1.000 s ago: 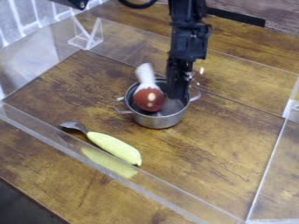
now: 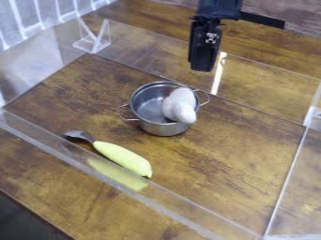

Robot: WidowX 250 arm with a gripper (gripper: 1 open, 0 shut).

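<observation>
A small steel pot (image 2: 149, 117) with two wire handles stands in the middle of the wooden table, a pale round-ended object (image 2: 183, 105) resting in it and leaning over its right side. My gripper (image 2: 204, 64) is above and behind the pot, near the top of the view, apart from it; its dark fingertips point down. A spoon with a pale yellow banana-like handle (image 2: 123, 158) lies at the front left.
Clear plastic walls (image 2: 296, 187) bound the work area on the sides, front and back. The table (image 2: 226, 169) is bare right of the pot and to its left.
My gripper has risen away from the pot. The object in the pot has tipped over toward the right; earlier its red-brown end showed at the front.
</observation>
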